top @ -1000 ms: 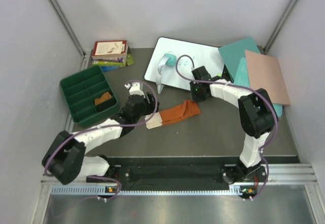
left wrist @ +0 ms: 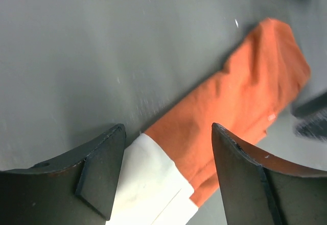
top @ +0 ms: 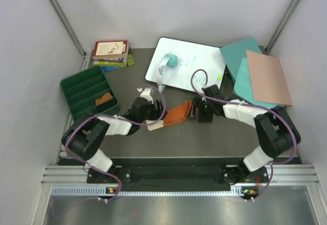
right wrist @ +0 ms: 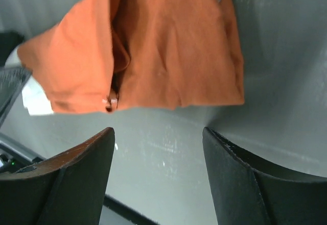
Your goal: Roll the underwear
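The orange underwear point(top: 178, 114) lies on the dark table as a long folded strip, with a white band point(left wrist: 148, 184) at its left end. Over that white end stands my left gripper, open, its fingers point(left wrist: 102, 169) on either side of the cloth's width. In the top view the left arm partly covers this end. My right gripper is open at the orange right end point(right wrist: 179, 56); the cloth's edge lies just beyond its fingertips, and bare table shows between the fingers.
A green divided box point(top: 89, 93) with an orange-brown bundle point(top: 103, 99) inside stands at left. A whiteboard point(top: 191, 64) holding a teal-and-white roll point(top: 170, 60) lies behind, with books point(top: 110, 50) at back left and folders point(top: 255, 74) at right. The table's front is clear.
The right gripper came toward the front, from behind the cloth's right end to beside it. My left gripper moved forward and right onto the white end. The strip looks unmoved.
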